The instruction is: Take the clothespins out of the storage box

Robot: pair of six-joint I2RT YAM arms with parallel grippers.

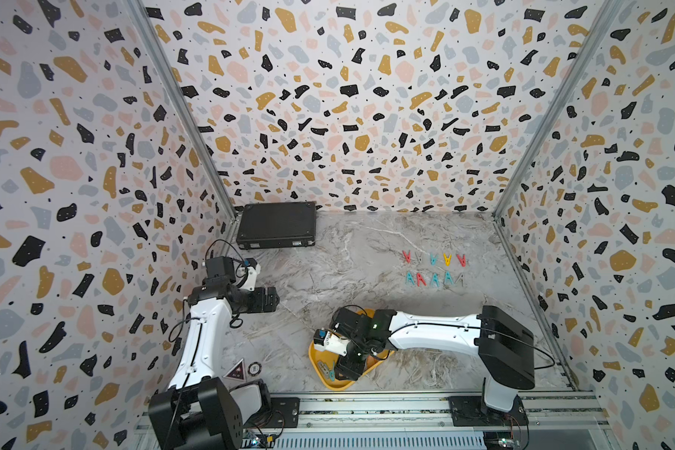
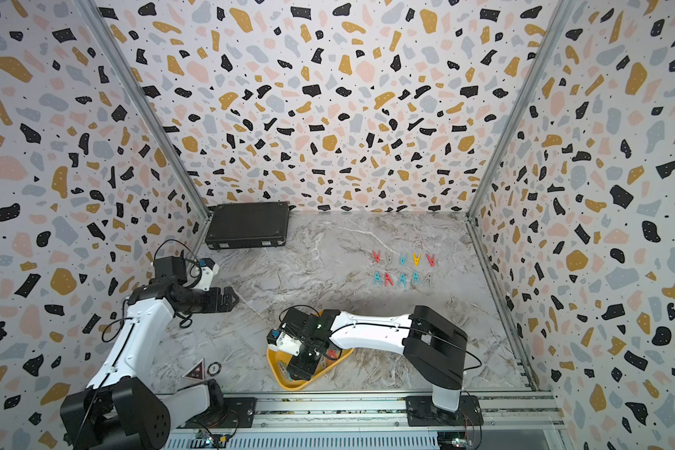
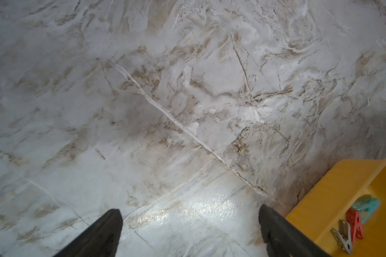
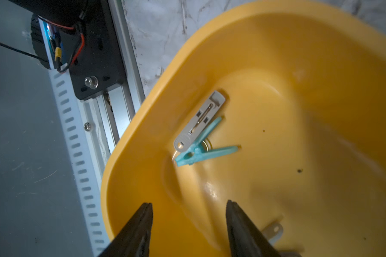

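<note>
The yellow storage box [image 1: 316, 369] sits near the table's front edge. In the right wrist view a grey clothespin [image 4: 200, 121] leans against a teal clothespin [image 4: 214, 153] in one corner of the box; another grey clothespin [image 4: 273, 232] is partly hidden behind a finger. My right gripper is open over the box, nothing between its fingers. Inside the box's other end, the left wrist view shows a teal clothespin [image 3: 366, 206], a red one [image 3: 354, 223] and a grey one [image 3: 342, 236]. My left gripper stands open and empty above bare table.
Two rows of coloured clothespins [image 1: 435, 268] lie on the table at the right. A black case [image 1: 277, 223] rests at the back left. The middle of the table is clear. The metal rail [image 2: 330, 401] runs just in front of the box.
</note>
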